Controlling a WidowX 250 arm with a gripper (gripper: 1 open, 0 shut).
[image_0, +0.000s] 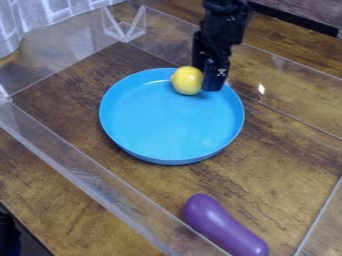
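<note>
A yellow round object, like a lemon or ball, rests at the back of a blue round plate on the wooden table. My black gripper is low at the plate's back rim, right beside the yellow object. Its fingers are dark and partly overlapping, so how far apart they stand is hard to tell.
A purple eggplant-like object lies at the front right, apart from the plate. Clear plastic walls run along the left and back of the work area. Bare table is free to the right of the plate.
</note>
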